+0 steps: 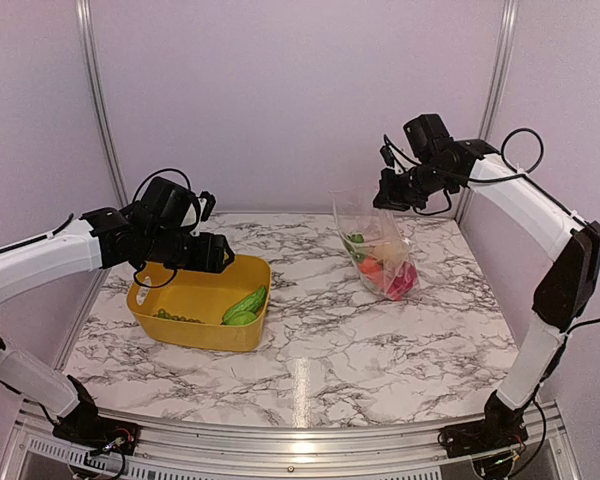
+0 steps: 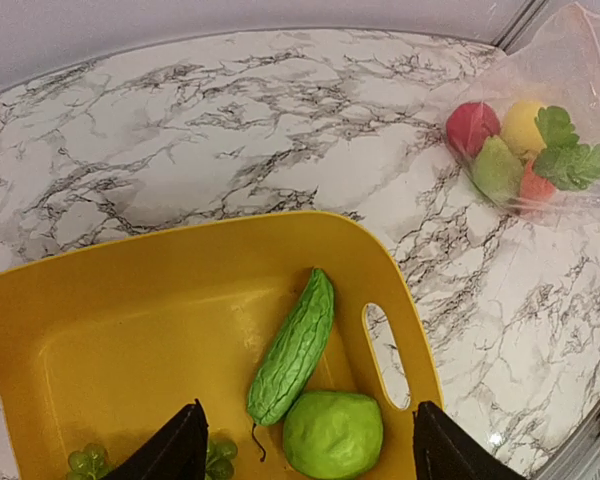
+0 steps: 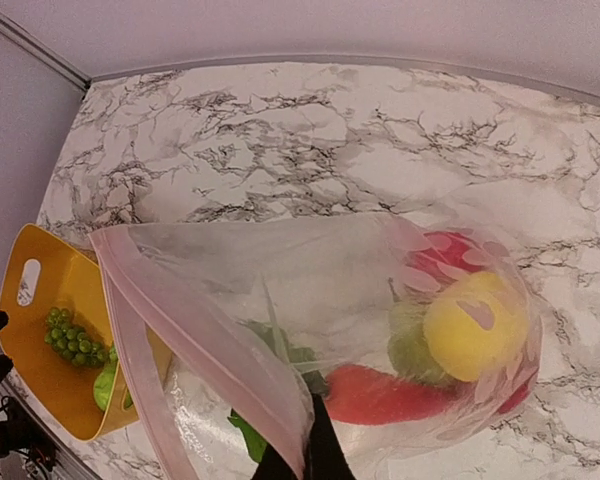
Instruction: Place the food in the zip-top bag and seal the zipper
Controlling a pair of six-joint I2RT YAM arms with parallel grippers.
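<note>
In the top view my right gripper (image 1: 388,200) is shut on the rim of the clear zip top bag (image 1: 358,215), whose mouth edge runs down into the fingers in the right wrist view. Inside the bag show a yellow round food (image 3: 475,325), a red pepper-like piece (image 3: 385,395), a green pear-like piece (image 2: 497,169) and leafy greens (image 2: 572,160). My left gripper is open and empty above the yellow bin (image 1: 195,335). Within the bin lie a green cucumber-like vegetable (image 2: 295,350), a round green one (image 2: 332,434) and green grapes (image 3: 72,335).
Bare marble tabletop (image 1: 380,360) lies in front of the bag and between bag and bin. The bin's raised walls, with handle holes, surround the vegetables. A wall stands behind the table.
</note>
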